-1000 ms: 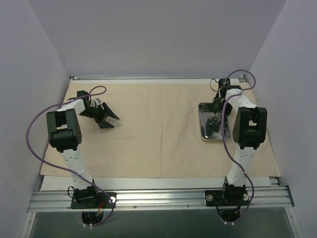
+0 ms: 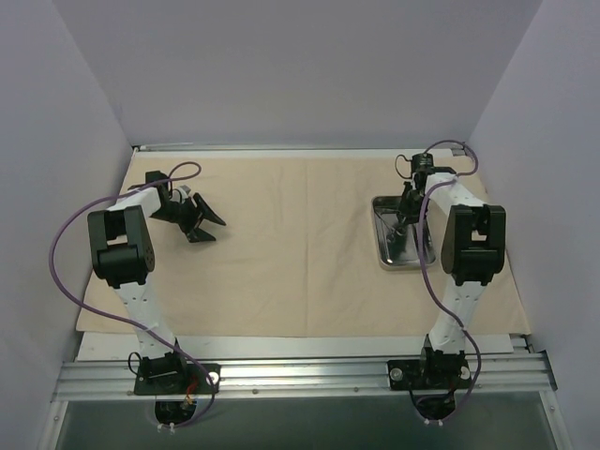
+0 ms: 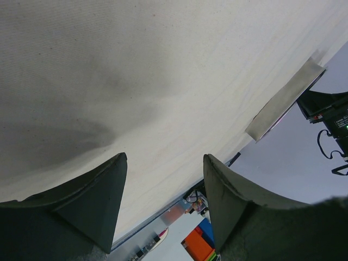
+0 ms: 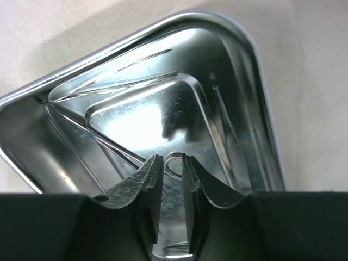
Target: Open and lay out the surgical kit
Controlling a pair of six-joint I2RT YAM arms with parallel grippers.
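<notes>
A steel surgical tray (image 2: 384,253) lies on the beige cloth at the right. In the right wrist view the tray (image 4: 43,160) holds several slim metal instruments and a ringed-handle instrument (image 4: 111,144) lying among them. My right gripper (image 2: 405,211) hangs over the tray, its fingers close together with a narrow gap; whether anything is between them is unclear, and the ring handle shows just beyond the tips. My left gripper (image 2: 211,225) stands open over bare cloth at the far left, nothing between its fingers.
The cloth (image 2: 300,244) is clear across the middle and left. Grey walls stand at both sides and the back. A metal rail runs along the front edge.
The right arm has shifted slightly over the tray, and the tray sits a little further left and nearer the front. The left arm is unchanged.
</notes>
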